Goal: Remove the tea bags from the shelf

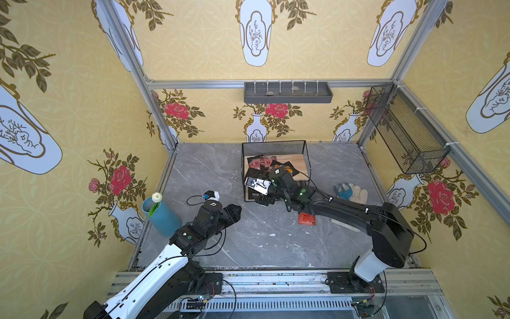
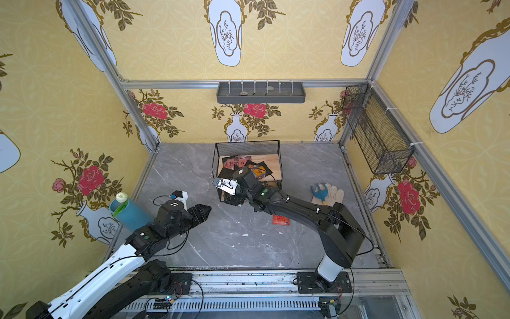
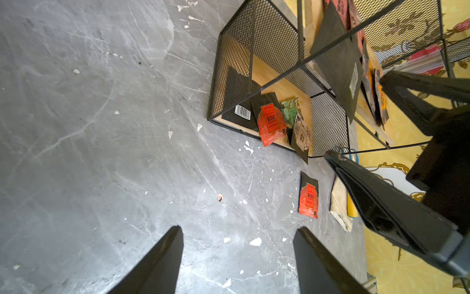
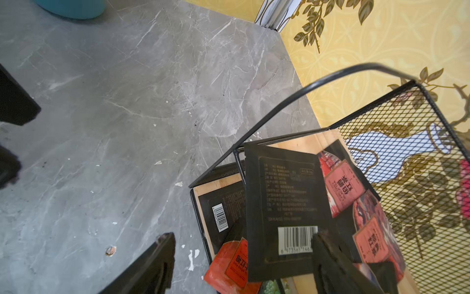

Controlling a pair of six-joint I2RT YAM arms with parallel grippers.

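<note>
The two-tier wire shelf (image 1: 305, 148) holds tea bags on both boards. A black bag with a barcode (image 4: 284, 205) leans out over the upper front bar; an orange bag, a green one, a brown one and a black one (image 4: 220, 213) lie on the lower board. One orange bag (image 3: 308, 201) lies on the table in front. My right gripper (image 1: 261, 196) stands open at the shelf's front left, close to the overhanging bag, nothing in it. My left gripper (image 1: 231, 215) hangs over the table left of the shelf, its fingers apart and empty.
A blue container (image 1: 165, 218) stands at the left edge, gloves (image 1: 356, 194) lie at the right. A wire basket (image 1: 409, 127) and grey rack (image 1: 287, 98) hang on the walls. The left front table is mostly clear.
</note>
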